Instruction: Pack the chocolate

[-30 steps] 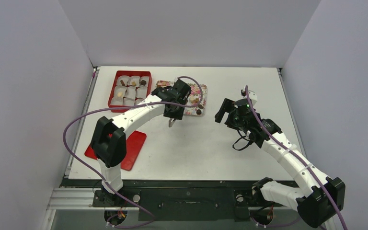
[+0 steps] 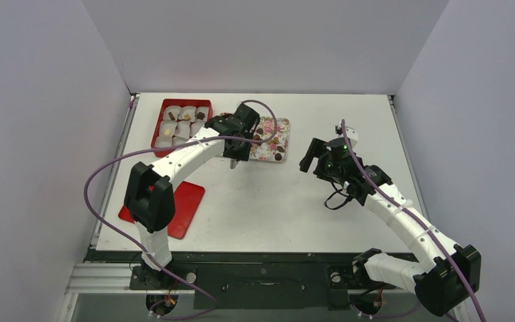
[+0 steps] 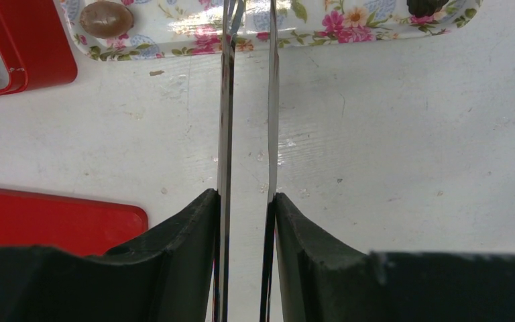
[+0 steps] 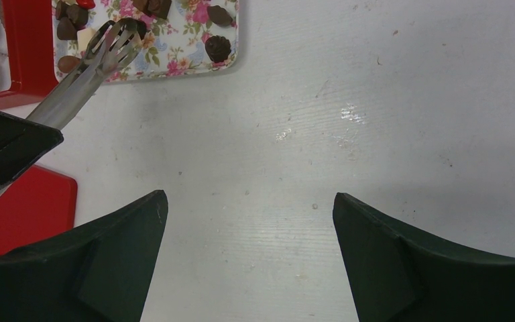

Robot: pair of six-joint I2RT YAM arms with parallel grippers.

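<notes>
My left gripper is shut on a pair of metal tongs (image 3: 272,134), whose two arms run forward with a gap between them. In the right wrist view, the tips of the tongs (image 4: 115,48) hang over the floral tray (image 4: 174,77). A dark chocolate (image 4: 141,28) shows right at those tips; whether they grip it, I cannot tell. Several other chocolates lie on the tray, including a round brown one (image 3: 106,19). Left of it stands the red box (image 2: 188,102) with white paper cups, some with chocolates inside. My right gripper is open and empty.
A red lid (image 2: 189,206) lies flat on the table's front left, partly under the left arm. Bare table (image 2: 261,208) stretches across the middle and right. A purple cable (image 2: 174,148) loops along the left arm.
The left gripper has shifted slightly left and toward the back, carrying the tongs with it. The right arm has shifted very slightly.
</notes>
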